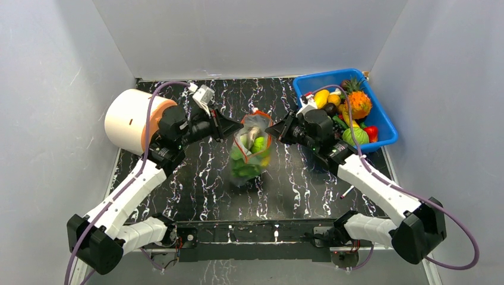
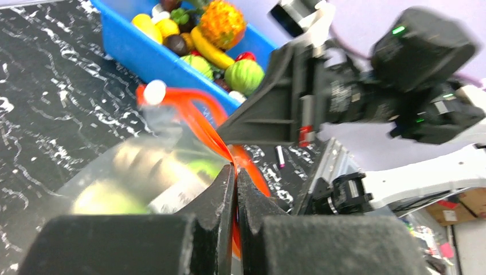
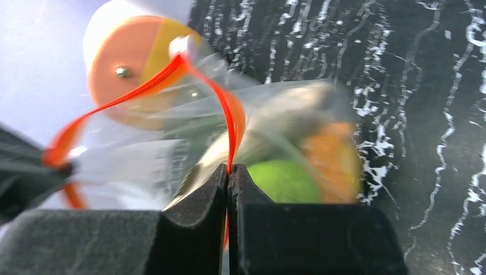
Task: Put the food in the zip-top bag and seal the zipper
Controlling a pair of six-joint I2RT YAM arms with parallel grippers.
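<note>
A clear bag (image 1: 245, 169) with an orange zipper rim hangs between my two grippers, with green, yellow and pale food inside. Its mouth gapes, and the white slider (image 2: 155, 92) sits at one corner of the rim. My left gripper is shut on the orange rim, which runs between its fingertips. On the opposite side, my right gripper has the rim pinched in its shut fingers. A lime-green piece (image 3: 285, 180) and an orange one (image 3: 329, 150) show through the plastic in the right wrist view.
The blue bin (image 1: 388, 134) at the back right holds several toy fruits and vegetables. A large white roll (image 1: 131, 122) stands by the left wall. A thin pen (image 1: 347, 192) lies at front right. Clear marble-patterned table surrounds the bag.
</note>
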